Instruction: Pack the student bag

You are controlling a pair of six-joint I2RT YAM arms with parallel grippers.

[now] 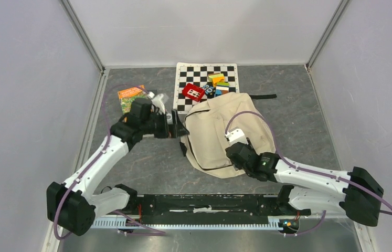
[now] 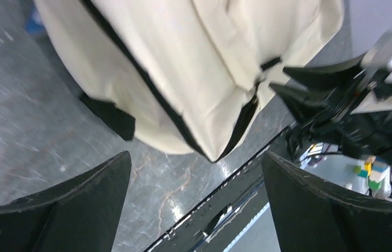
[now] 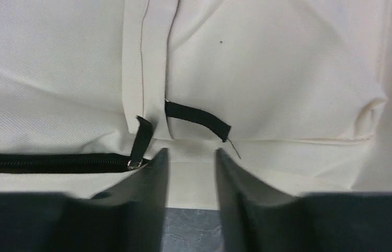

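The cream bag [image 1: 204, 136] lies flat in the middle of the table, its black zipper [image 1: 215, 168] running along the left and near edges. In the right wrist view the zipper's black pull tab [image 3: 141, 139] stands up from the slider, just left of a second black tab [image 3: 199, 116]. Over the bag's near right part is my right gripper, its fingers part open with a clear gap between them. Wide open at the bag's left side, my left gripper has nothing between its fingers; the bag's corner shows beyond it.
Behind the bag lies a checkered board [image 1: 183, 73] with a red case [image 1: 193, 92] and colored blocks [image 1: 218, 80]. An orange-green book [image 1: 131, 96] is at the back left, partly behind my left arm. Bare table lies to the right.
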